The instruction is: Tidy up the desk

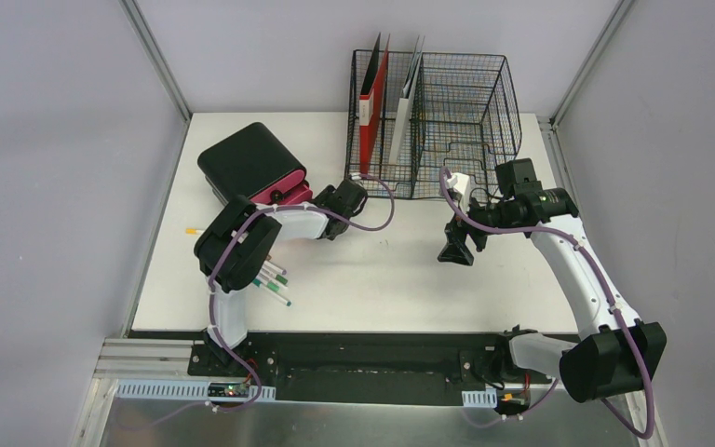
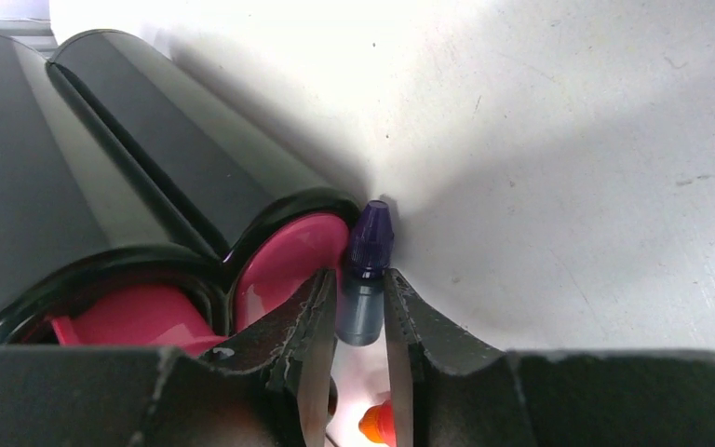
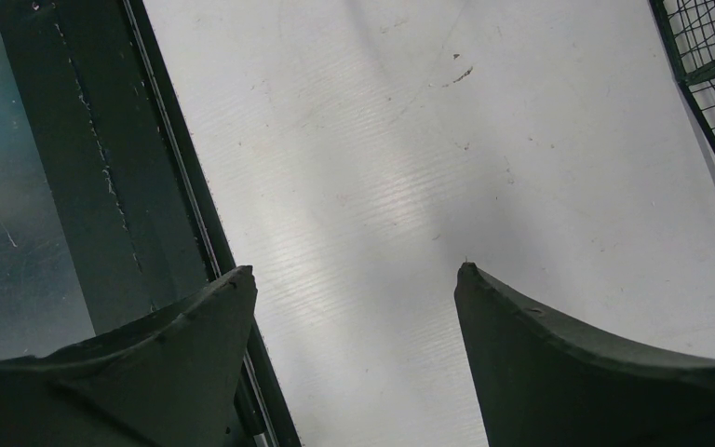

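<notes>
A black case with pink lining (image 1: 251, 158) rests at the back left of the desk; in the left wrist view its pink inside (image 2: 284, 261) shows. A dark-purple capped pen (image 2: 366, 270) lies along its edge, between the fingertips of my left gripper, which look part open around it; whether they grip it cannot be seen. An orange-red item (image 2: 382, 424) is just below. Loose markers (image 1: 272, 286) lie on the desk's left. My right gripper is open over bare desk, nothing between its fingers.
A wire rack (image 1: 465, 93) holding red (image 1: 369, 130) and white (image 1: 400, 130) binders stands at the back. The middle and front right of the desk (image 1: 400, 289) are clear. A dark strip runs along the front edge.
</notes>
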